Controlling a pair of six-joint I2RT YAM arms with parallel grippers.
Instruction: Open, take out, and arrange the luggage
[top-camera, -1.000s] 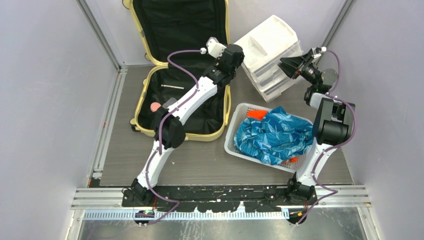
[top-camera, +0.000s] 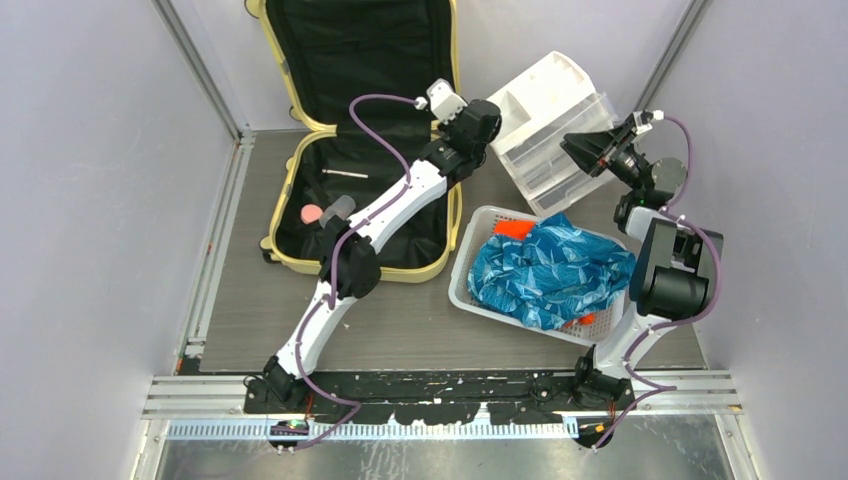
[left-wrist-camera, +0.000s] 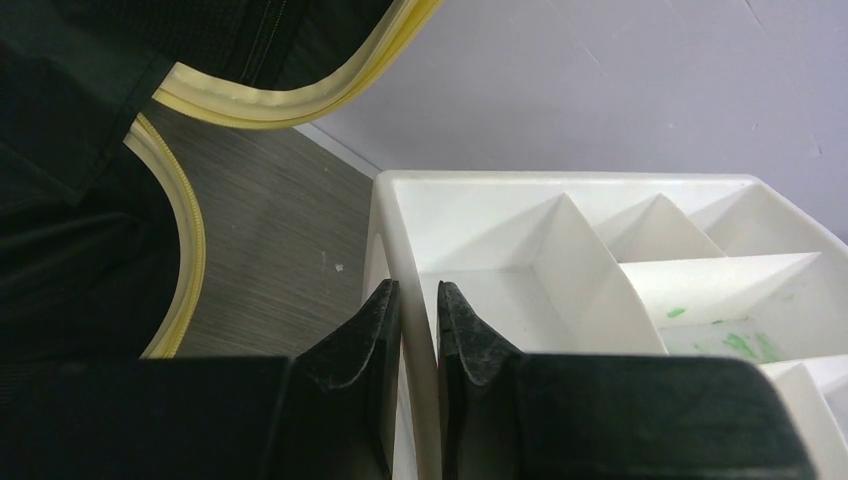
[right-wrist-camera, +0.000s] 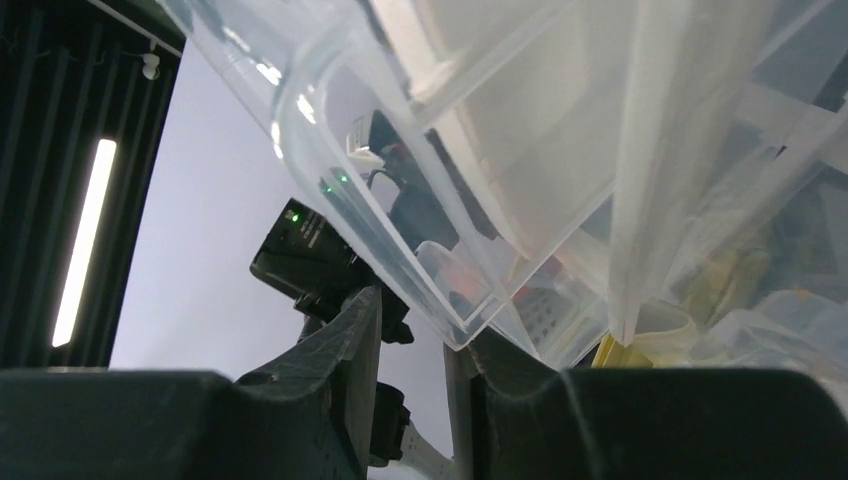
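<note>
A white drawer organiser with compartments on top (top-camera: 535, 90) stands tilted at the back right, a clear drawer (top-camera: 560, 170) pulled out toward my right side. My left gripper has its fingers either side of the organiser's white corner edge. My right gripper is empty, its fingers a little apart at the corner of the clear drawer, seen from below in the right wrist view, with some yellow item visible behind the plastic. The open yellow suitcase (top-camera: 290, 200) on the left holds a pink round container (top-camera: 311, 214), a cylinder and a thin pale stick (top-camera: 343, 173).
A grey basket (top-camera: 462, 265) with blue crumpled cloth (top-camera: 545, 275) and orange items stands at the front right. The suitcase lid (top-camera: 355, 55) is raised at the back. Bare floor shows left of the suitcase and along the front.
My right gripper has moved right, with the clear drawer further out. The organiser has shifted slightly forward, and my left arm has moved a little to the right.
</note>
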